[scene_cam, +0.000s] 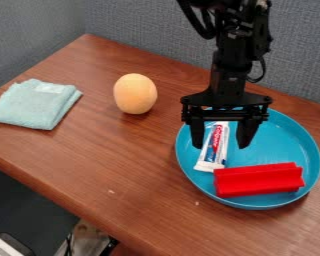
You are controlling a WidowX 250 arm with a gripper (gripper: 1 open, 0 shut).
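Observation:
My black gripper (222, 135) hangs open over a blue plate (283, 138) on the right of the wooden table, its two fingers apart on either side of a white toothpaste tube (211, 155) with red and blue print. The tube lies on the plate, pointing front to back. A red block-like object (259, 180) lies across the front part of the plate. Whether the fingertips touch the plate or tube is unclear.
An egg-shaped orange object (135, 94) stands left of the plate. A folded pale teal cloth (36, 105) lies at the far left. The table's front-left is bare. Grey partitions back the table.

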